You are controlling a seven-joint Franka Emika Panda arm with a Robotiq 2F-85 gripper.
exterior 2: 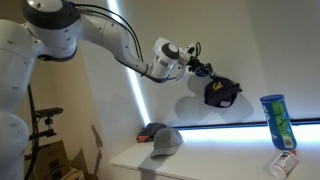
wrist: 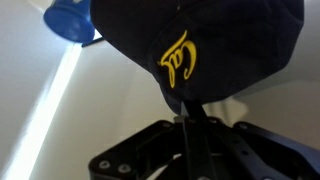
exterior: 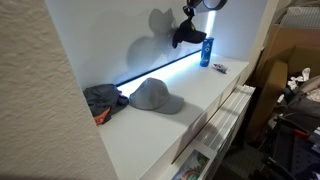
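A dark cap with yellow "Cal" lettering (wrist: 215, 50) hangs in the air, pinched at its edge by my gripper. In the second exterior view the dark cap (exterior 2: 221, 93) dangles below and right of the gripper (exterior 2: 204, 70), against the wall and clear of the white surface. The first exterior view shows the cap (exterior: 188, 34) high near the wall, beside a blue can. A grey cap (exterior: 152, 94) rests on the white surface, with a dark bundle of cloth or caps (exterior: 104, 98) to its left. The fingertips are partly hidden by the held cap.
The tall blue can (exterior: 206, 52) stands upright at the far end, with a small white-and-red container (exterior 2: 284, 164) lying near it. The white surface (exterior: 193, 93) is clear between the grey cap and these. A white ribbed radiator sits below its front edge.
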